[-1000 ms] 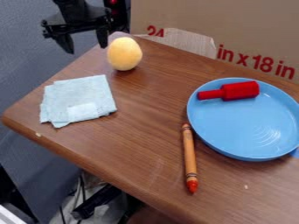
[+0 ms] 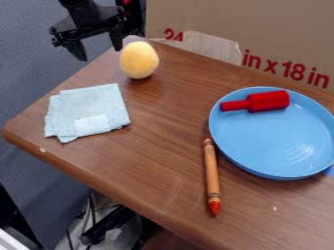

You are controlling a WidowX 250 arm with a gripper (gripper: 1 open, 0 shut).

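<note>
My black gripper [image 2: 96,44] hangs at the top left, beyond the table's back-left edge, its two fingers apart with nothing seen between them. To its right a yellow egg-shaped object [image 2: 140,61] rests on the wooden table. A folded light-blue cloth [image 2: 86,110] lies at the left of the table. A blue plate [image 2: 271,147] on the right holds a red cylindrical object with a handle [image 2: 267,101]. An orange crayon [image 2: 212,176] with a red tip lies left of the plate.
A cardboard box [image 2: 248,29] stands along the back, with a clear plastic piece in front of it. The table's middle [image 2: 170,127] and front are clear. The left edge drops to a grey floor with cables below.
My gripper has shifted slightly to the right and looks turned a little. The objects on the table have not moved.
</note>
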